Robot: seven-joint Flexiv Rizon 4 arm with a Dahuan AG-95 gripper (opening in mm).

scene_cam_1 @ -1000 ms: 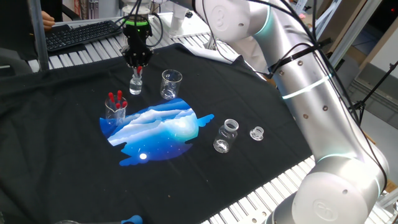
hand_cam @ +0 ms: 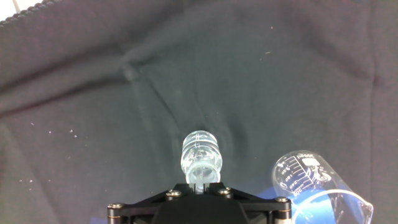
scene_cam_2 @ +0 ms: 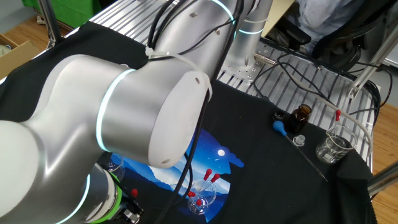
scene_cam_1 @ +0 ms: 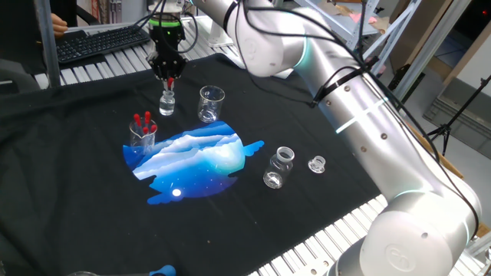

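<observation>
At the far side of the black cloth, my gripper (scene_cam_1: 169, 80) points down over a small clear bottle (scene_cam_1: 167, 103). A dropper's red bulb (scene_cam_1: 171, 82) shows at its fingertips, and the fingers look shut on it. The dropper's glass stem is too fine to make out. From the wrist, the bottle (hand_cam: 201, 151) stands just beyond the gripper, whose dark fingers hide part of its mouth; no red shows there. In exterior view 2, a red bulb (scene_cam_2: 134, 193) appears beside the gripper (scene_cam_2: 132, 215), partly cut off by the frame.
A beaker (scene_cam_1: 143, 139) of red-bulbed droppers and an empty beaker (scene_cam_1: 211, 105) stand close by. Nearer the arm's base are an open jar (scene_cam_1: 278, 169) and a glass stopper (scene_cam_1: 317, 164). A brown bottle (scene_cam_2: 300, 117) and blue-bulbed pipette (scene_cam_2: 280, 128) lie farther off.
My gripper has risen slightly, the red bulb going up with it, while the arm's upper links have shifted. The bottle and other glassware look unmoved.
</observation>
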